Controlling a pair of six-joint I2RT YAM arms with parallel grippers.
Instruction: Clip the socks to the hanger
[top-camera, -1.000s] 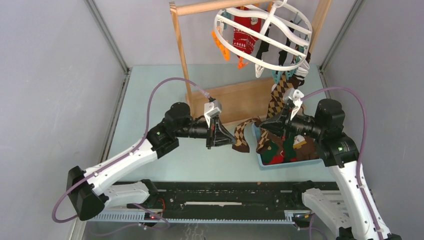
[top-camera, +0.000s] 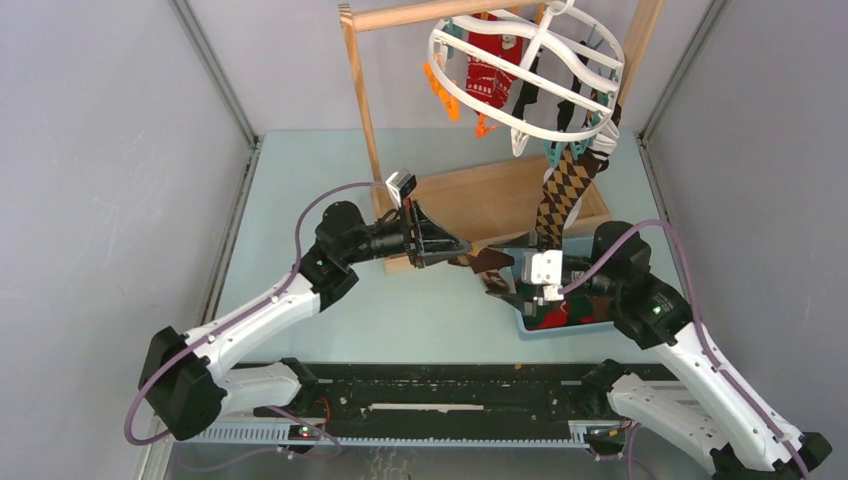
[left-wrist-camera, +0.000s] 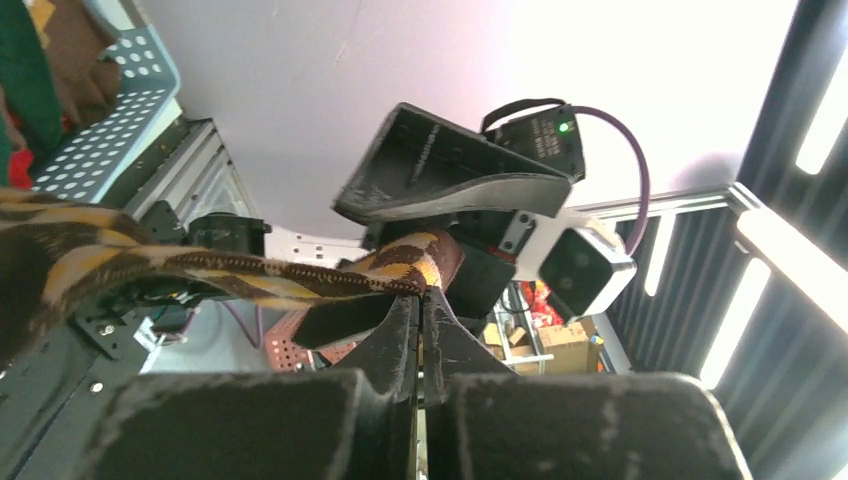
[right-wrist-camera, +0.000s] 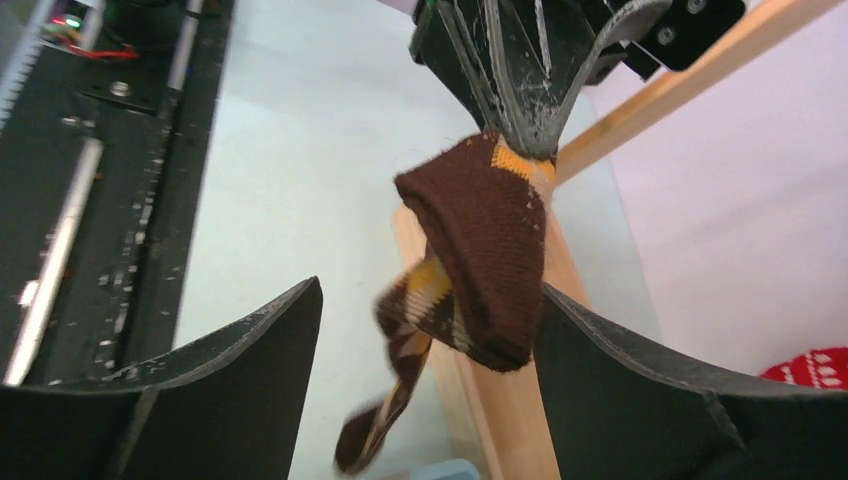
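Observation:
A brown sock with a yellow diamond pattern (top-camera: 488, 262) hangs between my two grippers. My left gripper is shut on the sock's edge, pinching it at the fingertips. In the right wrist view the brown sock (right-wrist-camera: 480, 235) droops from those left fingers (right-wrist-camera: 520, 90), folded, with its lower part dangling. Around it my right gripper stands open, one finger on each side. The white hanger (top-camera: 540, 75) is overhead at the back, with clips, and a diamond-patterned sock (top-camera: 563, 197) and a red sock (top-camera: 493, 65) hang from it.
A blue basket (top-camera: 560, 332) holding several socks lies beneath the right gripper. Behind is the stand's wooden base (top-camera: 450, 200), with posts rising at its sides. The left part of the table (top-camera: 310, 200) is clear.
The right gripper let go of one end of the sock, which swung down below the left gripper. It has moved left and towards the front, around the sock. The left gripper rose slightly.

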